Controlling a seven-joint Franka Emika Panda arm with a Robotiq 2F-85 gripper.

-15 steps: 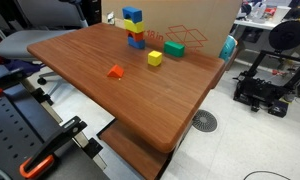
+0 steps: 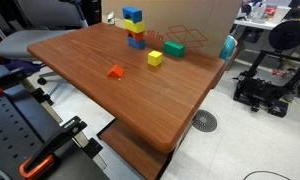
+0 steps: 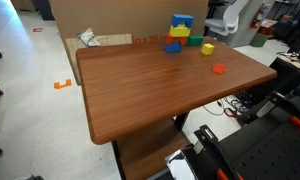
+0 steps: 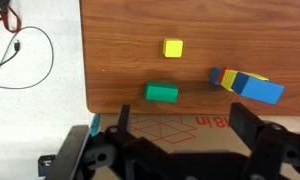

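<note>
A stack of blocks point(image 2: 134, 26) stands near the table's back edge: blue on top, then yellow, red and blue at the bottom. Close to it are a loose yellow block point(image 2: 155, 58) and a green block point(image 2: 174, 48). A red block point(image 2: 115, 71) lies apart, nearer the front edge. From above, the wrist view has the green block point(image 4: 162, 93) beyond the fingertips, the yellow block point(image 4: 173, 48) farther up, and the stack point(image 4: 250, 85) to the right. My gripper is wide open and empty.
The brown wooden table point(image 3: 130, 95) is broad and mostly bare on the side away from the blocks. A cardboard panel point(image 2: 190, 25) rises behind its back edge. Black equipment with red parts point(image 2: 50, 140) stands in front, and cables lie on the floor.
</note>
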